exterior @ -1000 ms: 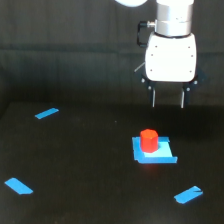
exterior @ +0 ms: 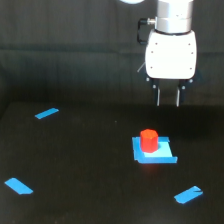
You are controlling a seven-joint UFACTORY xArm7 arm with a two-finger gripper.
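A small red block [exterior: 149,141], rounded or many-sided in outline, stands on the left part of a light blue square [exterior: 164,156] with a darker blue border. My gripper [exterior: 168,103] is above and behind it, well clear of both. Its two thin dark fingers point down beneath the white hand [exterior: 171,56]. They stand apart, with only dark background showing between them.
Strips of blue tape lie on the dark table: one at the far left [exterior: 47,113], one at the near left [exterior: 18,186] and one at the near right [exterior: 188,195]. A dark curtain [exterior: 70,60] hangs behind. The table's middle and left are otherwise bare.
My gripper's fingers have drawn somewhat closer together, and the hand sits slightly higher. The red block and the blue square are where they were.
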